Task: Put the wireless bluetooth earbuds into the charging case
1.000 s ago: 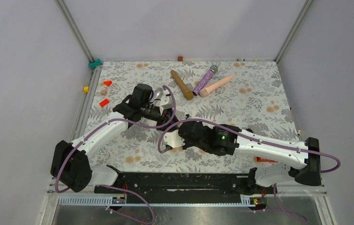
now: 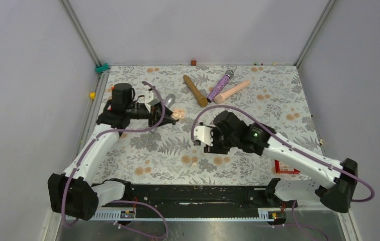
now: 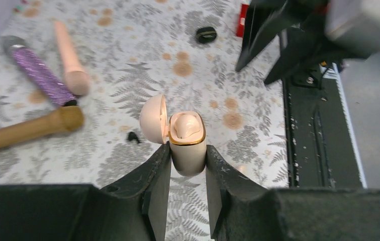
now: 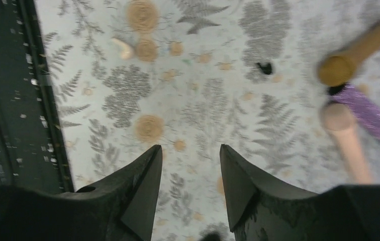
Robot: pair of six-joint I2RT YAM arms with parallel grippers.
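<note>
The pale charging case [image 3: 187, 150] stands with its lid [image 3: 154, 118] open, held in my left gripper, which is shut on it; it also shows at the left arm's tip [image 2: 179, 114] in the top view. A light piece, seemingly an earbud, sits in the case base. My right gripper is part open over the table, with nothing seen between its fingers. A small pale curved object [image 4: 125, 50], possibly an earbud, lies on the table near the front edge.
A brown cylinder [image 2: 194, 90], a purple microphone-like rod [image 2: 219, 86] and a peach rod [image 2: 233, 92] lie at the back. A red box [image 2: 287, 168] is at the front right. The middle front of the table is mostly clear.
Both arms have drawn apart: my left gripper has moved left and up the view with the case, and my right gripper has moved rightward, off the case.
</note>
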